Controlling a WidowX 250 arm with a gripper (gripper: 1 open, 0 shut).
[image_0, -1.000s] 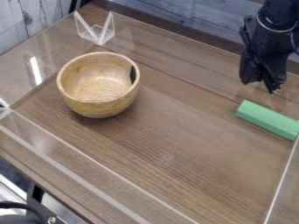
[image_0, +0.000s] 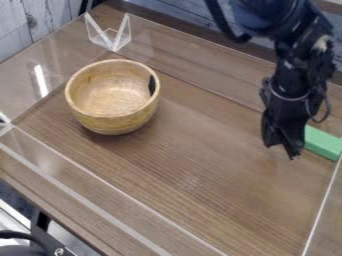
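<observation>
The dark robot gripper (image_0: 289, 140) reaches down from the top right to low over the table, just left of a green block (image_0: 322, 145). It partly hides that block. Its fingertips are shut, with nothing seen between them. A light wooden bowl (image_0: 114, 124) sits on the left half of the table.
The wooden table (image_0: 187, 190) is clear across its middle and front. A small clear plastic stand (image_0: 107, 38) stands at the back left. A dark cable lies at the lower left corner.
The gripper has come down and toward the front from the back right, and now covers the left part of the green block. The bowl has not moved.
</observation>
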